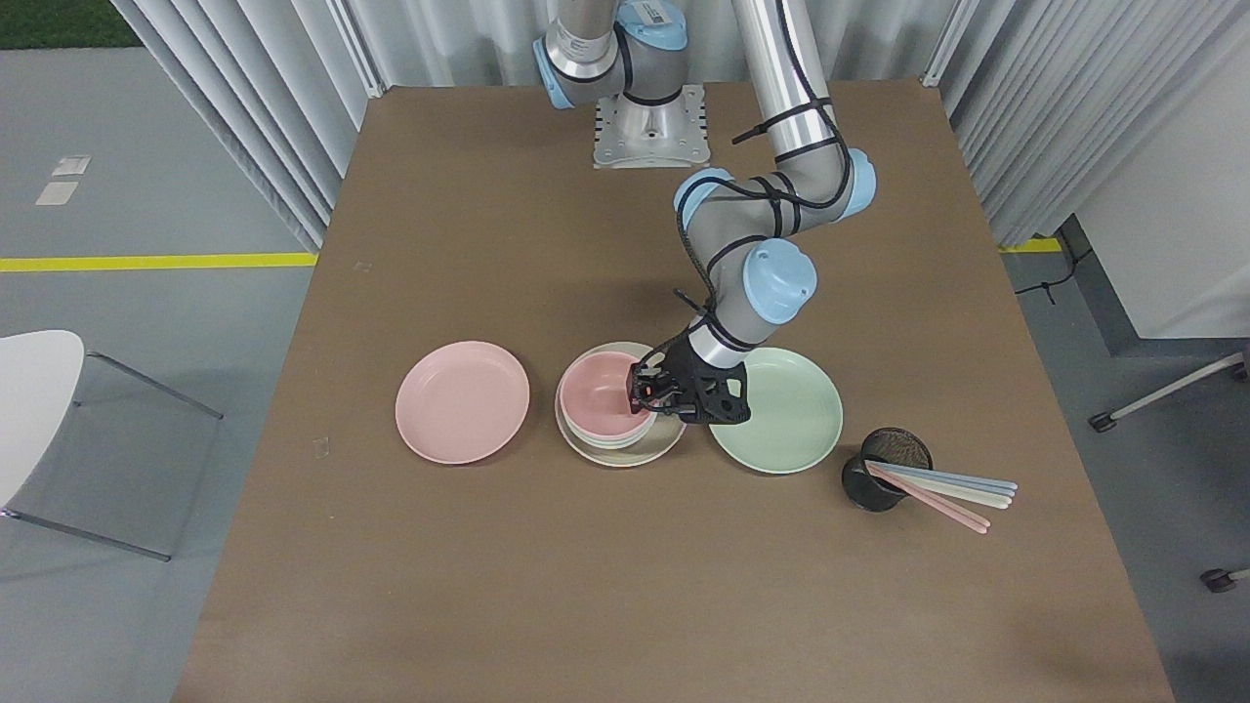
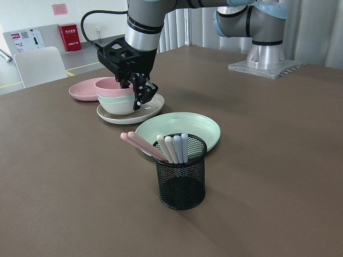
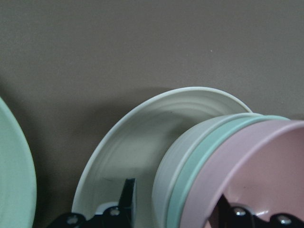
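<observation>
A stack of bowls, pink (image 1: 594, 387) on top, mint (image 3: 199, 156) and white (image 2: 115, 107) below, sits on a beige plate (image 1: 611, 455). My black gripper (image 2: 135, 92) is low over the stack's right side in the front view. In the wrist view its fingertips (image 3: 127, 199) straddle the near wall of the stack, one outside, the other inside the pink bowl. The gripper looks open, with the bowls' walls between the fingers; contact is not visible. A pink plate (image 1: 460, 402) lies left, a mint plate (image 1: 787, 416) right.
A black mesh cup (image 2: 181, 187) holds several pink, white and blue chopsticks at the right. My own arm's base (image 1: 650, 135) stands at the back. The front and left of the brown table (image 1: 586, 586) are otherwise clear.
</observation>
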